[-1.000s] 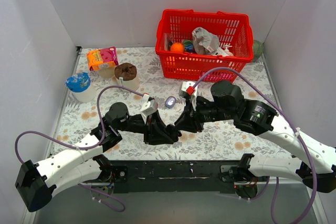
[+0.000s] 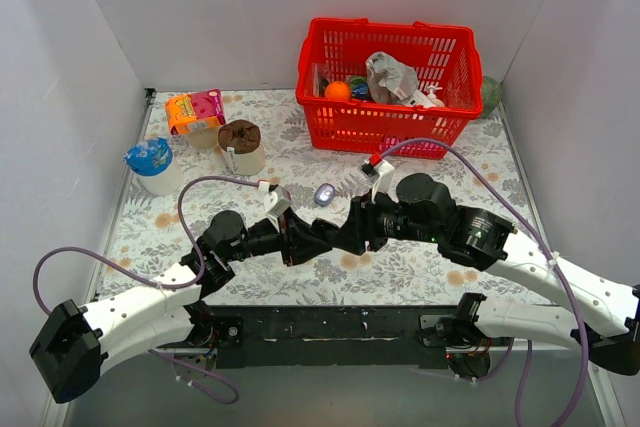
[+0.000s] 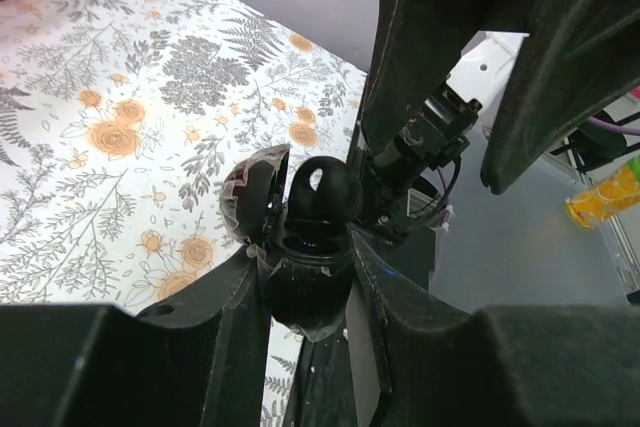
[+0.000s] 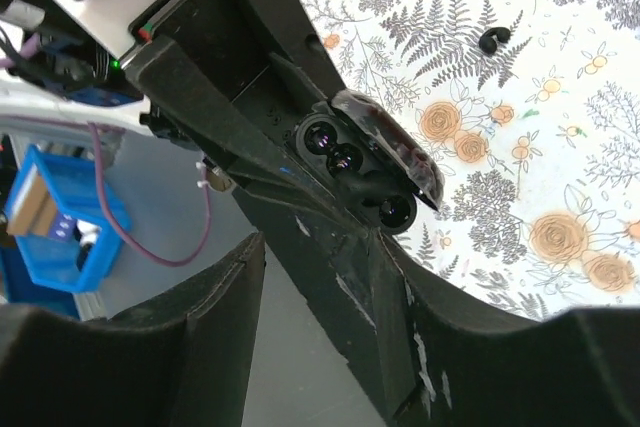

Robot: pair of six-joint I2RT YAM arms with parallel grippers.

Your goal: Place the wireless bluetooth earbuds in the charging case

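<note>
A small glossy black charging case [image 3: 310, 292] stands with its lid [image 3: 255, 187] raised, and my left gripper is shut on its body. In the right wrist view the open case [image 4: 345, 187] faces me, with several shiny round dark shapes inside; which are earbuds and which are empty sockets I cannot tell. Beside the case, my right gripper is part open, its fingers apart and nothing visible between them. One black earbud [image 4: 490, 40] lies on the patterned table. From above, the fingers of both grippers meet and hide the case.
A red basket [image 2: 390, 134] of goods fills the back of the table. A grey mouse-shaped object [image 2: 324, 194] lies behind the grippers. Containers, including a blue-topped tub [image 2: 152, 167], stand at the back left. Bare tabletop lies between them and the left arm.
The right fingers have come over the case and now cover it from above. My right wrist has shifted and tilted. The left gripper has moved down and back, still holding the case.
</note>
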